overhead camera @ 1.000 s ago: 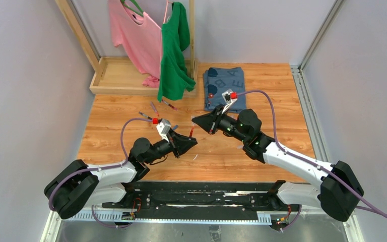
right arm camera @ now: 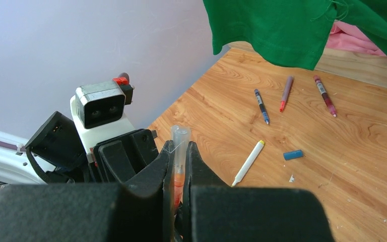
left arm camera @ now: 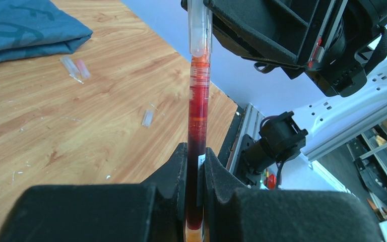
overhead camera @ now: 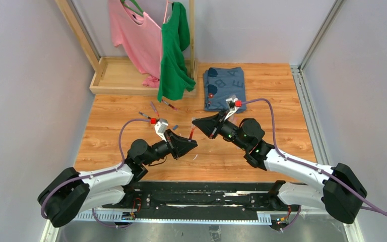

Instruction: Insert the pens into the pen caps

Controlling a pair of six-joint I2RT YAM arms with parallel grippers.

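Observation:
An upright red pen (left arm camera: pixel 198 116) is in the grip of my left gripper, which is shut around its lower part. Above it, a clear cap (left arm camera: pixel 200 27) is lined up with the pen's upper end. The cap's lower rim meets the red barrel; how deep the pen sits in it cannot be told. My right gripper is shut on this clear cap (right arm camera: pixel 180 138). From the top, the left gripper (overhead camera: pixel 196 143) is just below and close to the right gripper (overhead camera: pixel 193 122), with the red pen between them.
Several loose pens lie near the rack, including a blue pen (right arm camera: pixel 261 107), a dark red pen (right arm camera: pixel 325 96) and a white pen (right arm camera: pixel 248 162). A blue cap (right arm camera: pixel 293 155) lies nearby. Clear caps (left arm camera: pixel 147 117) rest on the table; folded jeans (overhead camera: pixel 224 88) are behind. The right table area has clear caps and folded jeans on it.
The right arm's wrist has shifted slightly right and down in the top view. The left arm has moved a little left, its tip barely. Both grippers have stayed shut on pen and cap.

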